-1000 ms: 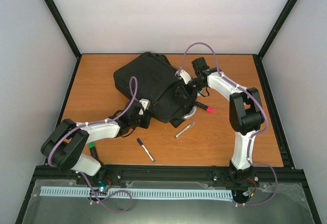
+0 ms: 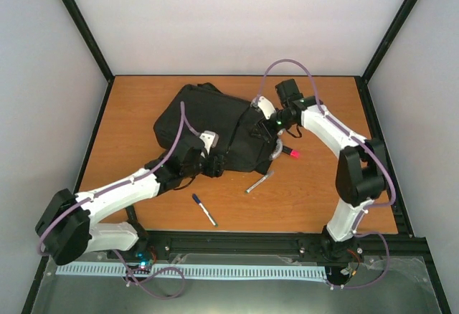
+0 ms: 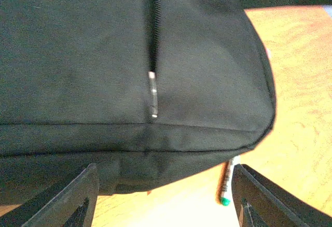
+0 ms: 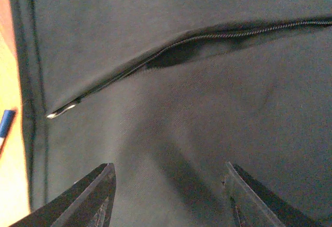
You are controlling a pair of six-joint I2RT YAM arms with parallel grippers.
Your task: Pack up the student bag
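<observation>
The black bag [image 2: 204,113] lies flat toward the back of the table. Its zipper is partly open, with the pull tab [image 3: 153,93] showing in the left wrist view. At the bag's front edge is my left gripper [image 2: 214,168]; its fingers [image 3: 72,198] are apart with nothing seen between them. Above the bag's right part hangs my right gripper [image 2: 262,132], open over dark cloth, and the zipper gap [image 4: 181,53] lies ahead of its fingers [image 4: 98,193]. A blue-capped marker [image 2: 204,210] rests in front of the bag.
Right of the blue-capped marker lies a slim light pen [image 2: 259,183]. A black marker with a pink end [image 2: 290,152] sits right of the bag, beside a curved grey loop [image 2: 277,149]. The front right tabletop [image 2: 308,203] is clear.
Over the last second the bag has turned slightly and its front right corner has shifted right. My left gripper moved a little right. The right arm shifted slightly.
</observation>
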